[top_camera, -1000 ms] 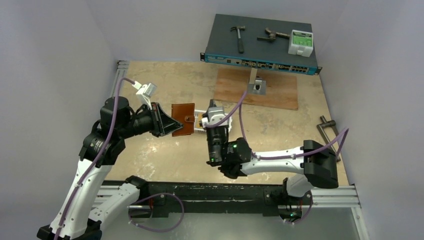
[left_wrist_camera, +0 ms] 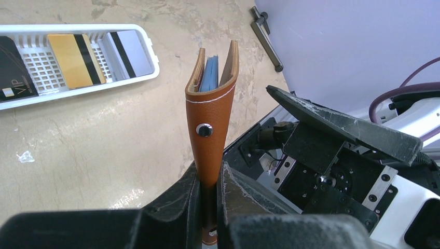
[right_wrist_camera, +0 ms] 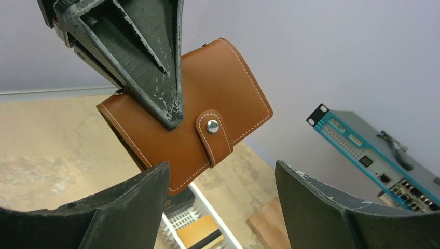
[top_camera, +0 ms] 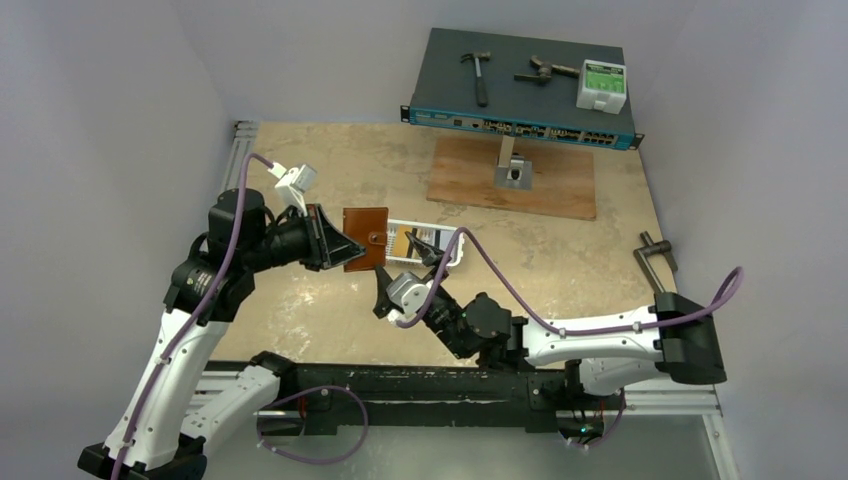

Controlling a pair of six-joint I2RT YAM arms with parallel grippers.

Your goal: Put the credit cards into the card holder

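Observation:
A brown leather card holder (top_camera: 360,235) is held upright in my left gripper (top_camera: 350,250), whose fingers are shut on it. The left wrist view shows blue cards (left_wrist_camera: 209,72) inside its open top edge; the right wrist view shows its snap flap (right_wrist_camera: 212,135). A white tray (left_wrist_camera: 78,91) beyond holds a black VIP card (left_wrist_camera: 15,67), yellow cards (left_wrist_camera: 70,60) and silver-grey cards (left_wrist_camera: 127,52) in separate piles. My right gripper is open, its fingertips facing the holder with nothing between them.
A rack device (top_camera: 510,75) carrying a hammer, another metal tool and a plastic box stands at the back on a wooden board (top_camera: 455,180). A metal tool (top_camera: 650,262) lies at the right edge. The front of the tabletop is bare.
My right gripper has swung and moved left toward the card holder, now close to its lower right side. The left gripper and holder have stayed about in place.

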